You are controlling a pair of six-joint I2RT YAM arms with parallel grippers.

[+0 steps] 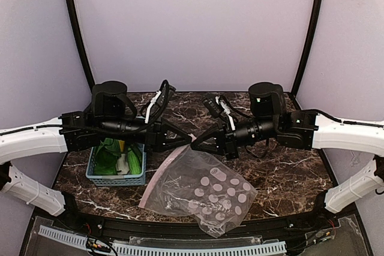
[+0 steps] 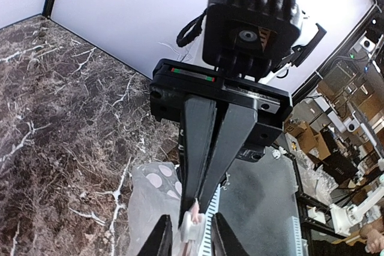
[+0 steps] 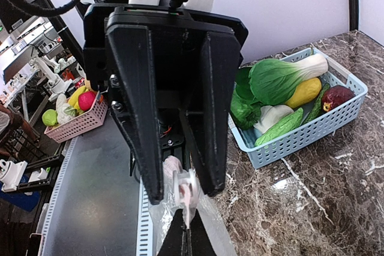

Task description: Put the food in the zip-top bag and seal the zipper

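Observation:
A clear zip top bag [image 1: 201,190] with pale round spots and a pink zip strip hangs spread out, flat-looking, below both grippers. At its upper corner, my right gripper [image 1: 195,142] is shut on the bag's edge; in the right wrist view the right fingertips [image 3: 185,227] meet just under the bunched white-and-pink zip end [image 3: 186,190]. My left gripper [image 1: 189,140] stands part open at that same corner. Its fingers [image 3: 155,190] lie on either side of the zip end, with gaps showing. The left wrist view shows the left gripper's tips [image 2: 191,235] apart around it too.
A blue basket [image 3: 303,139] of toy vegetables, among them a leafy green one [image 3: 282,79], stands on the left of the marble table. Off the table is a pink basket [image 3: 81,125] of other toy food. The table's right part is clear.

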